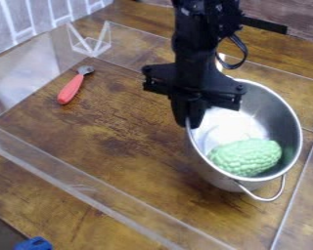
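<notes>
My black gripper (194, 112) points down at the left rim of a steel pot (281, 122); it looks shut, and its tips are mostly hidden at the rim. The pot is tilted toward the camera, with a green textured object (245, 156) lying inside and a wire handle hanging at its lower right.
A red-handled tool (71, 86) lies on the wooden floor at the back left. Clear walls (113, 205) border the area. The middle and left of the floor (101, 137) are otherwise free. A blue object (32, 243) sits outside at the bottom left.
</notes>
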